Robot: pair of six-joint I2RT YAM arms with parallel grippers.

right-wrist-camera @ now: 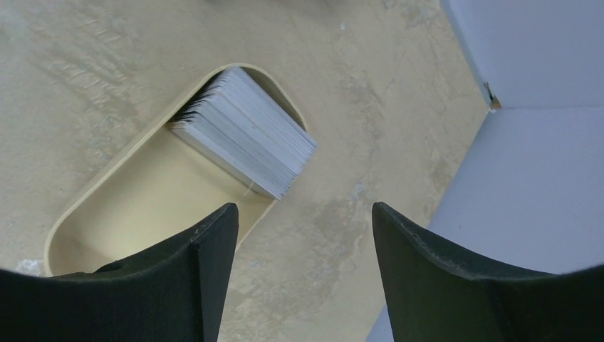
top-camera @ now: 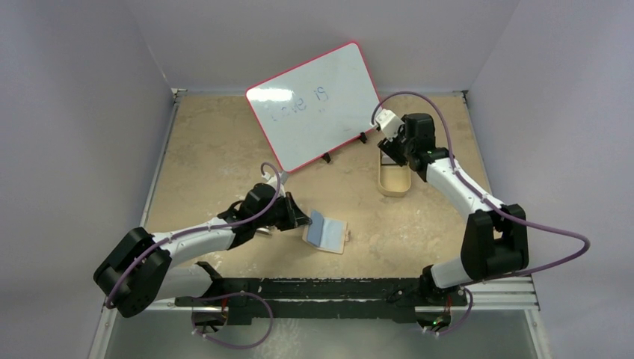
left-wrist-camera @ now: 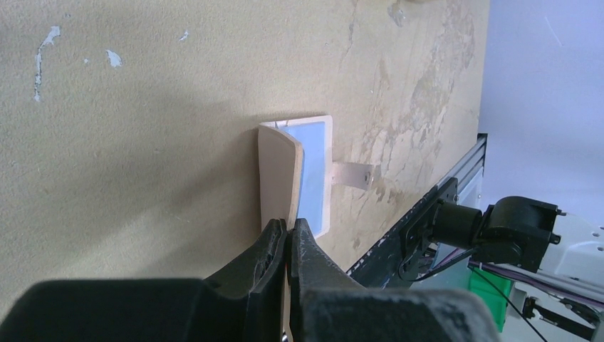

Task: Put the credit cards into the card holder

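A beige card box point(right-wrist-camera: 100, 214) at the right back holds a stack of white cards point(right-wrist-camera: 246, 128) at one end. My right gripper hangs over it, part open, nothing between its fingers. At the front middle lies the card holder point(top-camera: 335, 235), a folded piece with pale blue inside and a small tab. My left gripper is shut at the edge of its raised flap point(left-wrist-camera: 278, 171), apparently pinching that thin edge.
A whiteboard point(top-camera: 314, 97) with writing stands on small black feet at the back. Walls border the table on the sides and back. The table's middle and left are mostly clear.
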